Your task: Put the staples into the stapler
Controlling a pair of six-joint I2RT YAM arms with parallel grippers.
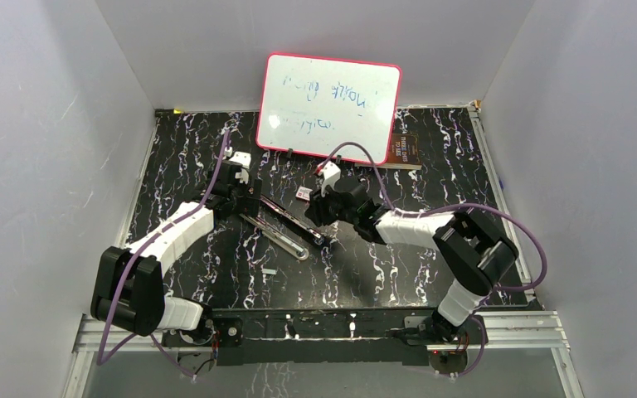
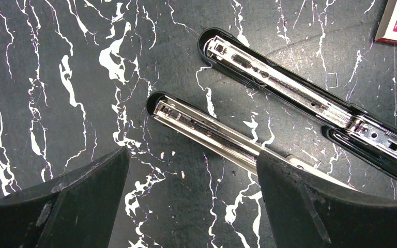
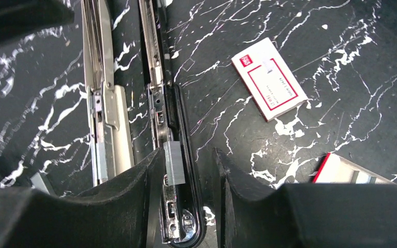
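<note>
Opened flat, a black stapler (image 1: pixel 297 221) lies diagonally on the table. A silver staple strip (image 3: pixel 174 163) rests on its metal rail, beside one fingertip of my right gripper; it looks slightly askew, and whether it sits fully down in the channel I cannot tell. That gripper's fingers stand apart over the stapler with a clear gap. Alongside lies a beige stapler (image 1: pixel 280 239), also opened, with a staple strip (image 3: pixel 101 161) in its rail. My left gripper is open above the far part of the beige stapler, holding nothing.
A loose staple strip (image 1: pixel 269 271) lies in front of the staplers. To their right are a white-and-red staple box (image 3: pixel 270 80) and an open tray (image 3: pixel 351 173) partly hidden by a right finger. A whiteboard (image 1: pixel 329 108) and a book (image 1: pixel 404 151) stand behind. The table's right side is free.
</note>
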